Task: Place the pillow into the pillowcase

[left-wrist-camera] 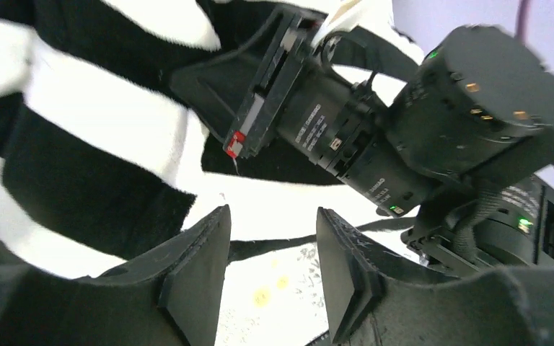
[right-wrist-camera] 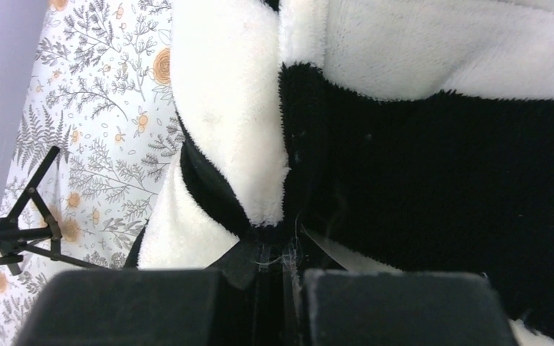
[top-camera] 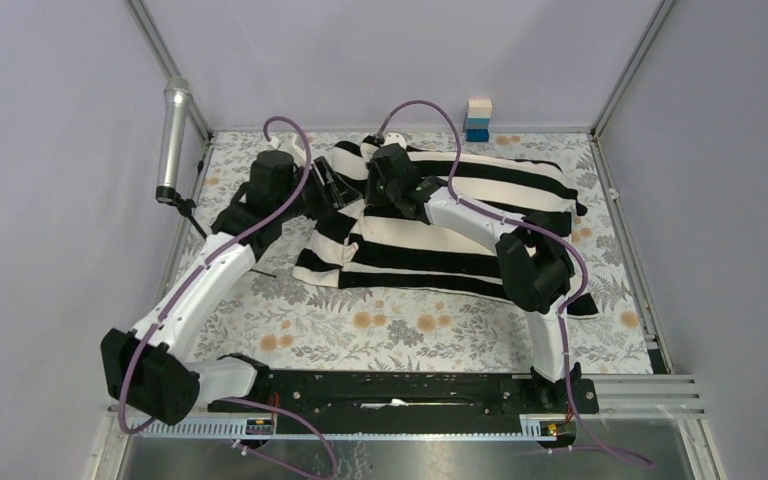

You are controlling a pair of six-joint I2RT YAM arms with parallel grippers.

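Observation:
A black-and-white striped fleece (top-camera: 430, 235), pillow and case not clearly distinguishable, lies across the mat, with its folded left end (top-camera: 320, 255) under the grippers. My left gripper (top-camera: 345, 190) is raised over that end, open, with nothing between its fingers. My right gripper (top-camera: 370, 195) is down on the folded edge to the right of it, shut on the fleece, which bunches between its fingertips. In the left wrist view the right wrist hides part of the cloth.
A small stack of blocks (top-camera: 478, 120) stands at the back edge. The floral mat (top-camera: 410, 340) is clear along the front. A metal tube (top-camera: 175, 140) with a black mount is at the left.

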